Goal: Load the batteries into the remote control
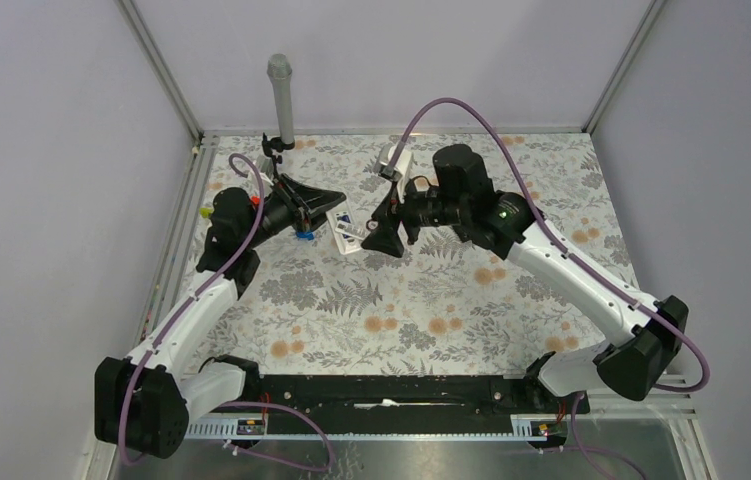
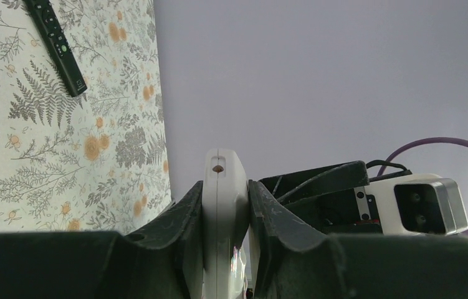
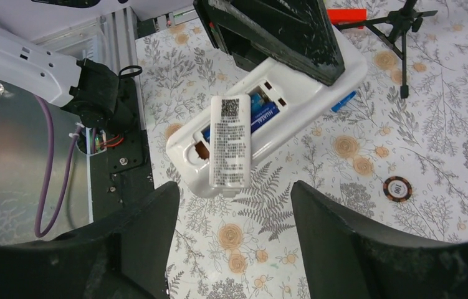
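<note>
A white remote (image 3: 324, 96) is held raised and tilted in my left gripper (image 1: 323, 206), whose dark finger (image 3: 318, 47) lies across its far end. In the left wrist view, the remote (image 2: 217, 205) stands edge-on between the fingers. Blue batteries (image 3: 263, 116) lie in its uncovered compartment. A white cover (image 3: 231, 146) with printed labels stands out over the compartment's lower part; whether it is hinged there cannot be told. My right gripper faces this cover, its fingers apart on either side with nothing gripped. From above, the cover's end reaches the right fingers.
A black remote (image 2: 57, 47) lies on the patterned table. A round chip (image 3: 397, 189) lies near the raised remote. A small black tripod (image 3: 404, 31) and a blue item (image 1: 304, 236) are close to the left arm. The front of the table is clear.
</note>
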